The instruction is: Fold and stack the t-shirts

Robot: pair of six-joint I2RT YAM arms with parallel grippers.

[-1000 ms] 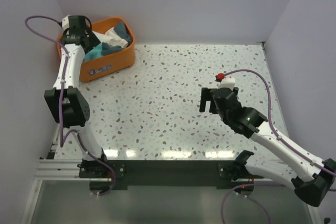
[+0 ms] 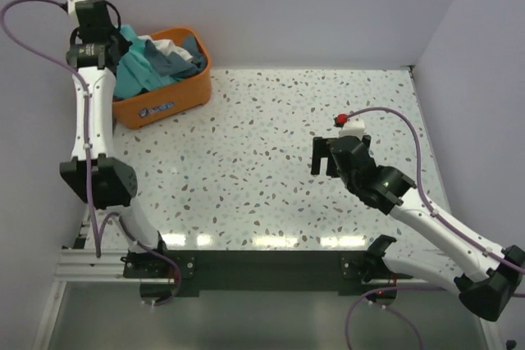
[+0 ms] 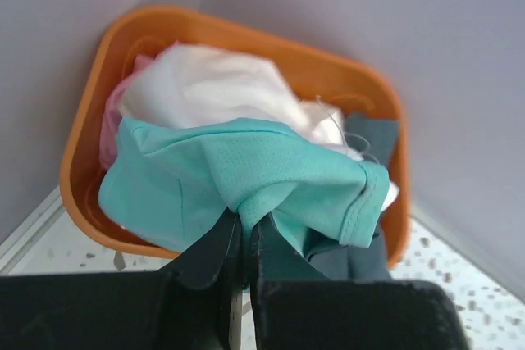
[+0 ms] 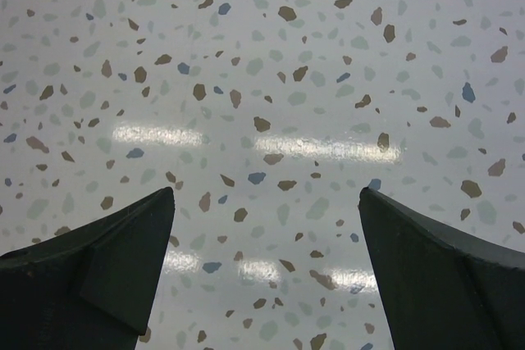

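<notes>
An orange bin (image 2: 168, 104) at the back left holds crumpled shirts. A turquoise shirt (image 3: 209, 170) is pinched in my left gripper, lifted above the bin in the top view. A white shirt (image 3: 213, 88), a pink one (image 3: 115, 120) and dark grey-blue cloth (image 2: 168, 61) also show. My right gripper (image 2: 322, 153) stands open over the bare table at right, nothing between its fingers.
The speckled white table (image 2: 238, 161) is clear in the middle and front. Walls bound it at the left, back and right.
My left gripper has risen out of the bin and shifted left, drawing the turquoise shirt up with it. The right arm is essentially still.
</notes>
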